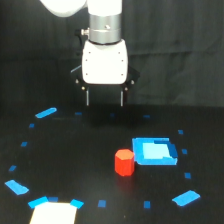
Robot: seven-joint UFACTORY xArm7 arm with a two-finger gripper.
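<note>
My gripper (106, 99) hangs high at the back of the dark table, below the white arm. Its dark fingers stand wide apart, with nothing visible between them. A red block (124, 162), six-sided in outline, sits on the table in front of the gripper and slightly right. Close to the block's right side is a small blue tray (172, 160) with a pale, light blue inside. The block is outside the tray.
A pale cream square (54, 213) lies at the front left edge, partly cut off. Light blue strips (17, 187) and small blue marks are scattered over the dark surface. Much of the table's middle is clear.
</note>
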